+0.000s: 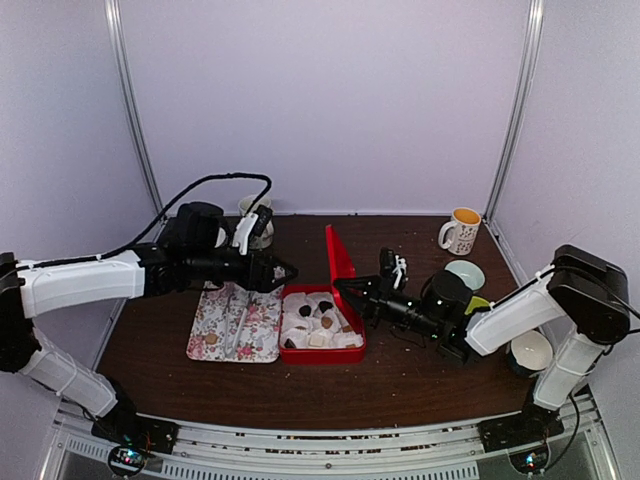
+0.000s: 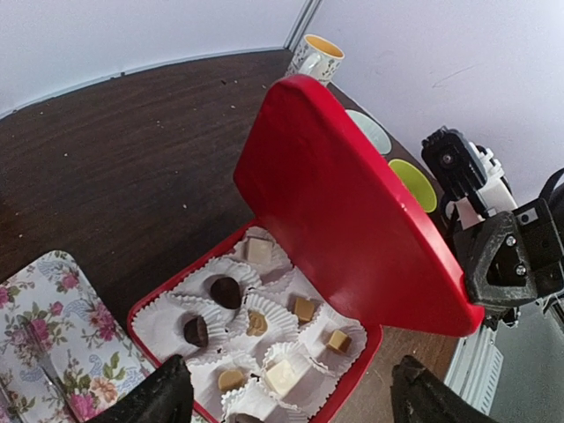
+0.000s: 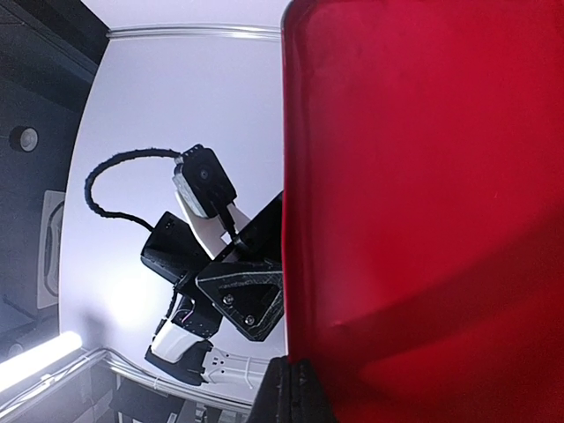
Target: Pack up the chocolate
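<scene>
The red box (image 1: pixel 322 355) holds several chocolates in white paper cups, dark, tan and cream, visible in the left wrist view, such as a dark one (image 2: pixel 225 291). Its red lid stands tilted up on the right side, with my right gripper (image 1: pixel 345 285) shut on its edge; the right wrist view (image 3: pixel 423 176) is mostly filled by the lid. My left gripper hangs part open above the box's left part, fingers apart, nothing seen between them.
A floral tray (image 1: pixel 210 340) with utensils lies left of the box. A white mug stands behind the left arm, an orange-rimmed mug (image 1: pixel 460 230) at the back right, with three bowls (image 1: pixel 530 350) along the right. Front table is clear.
</scene>
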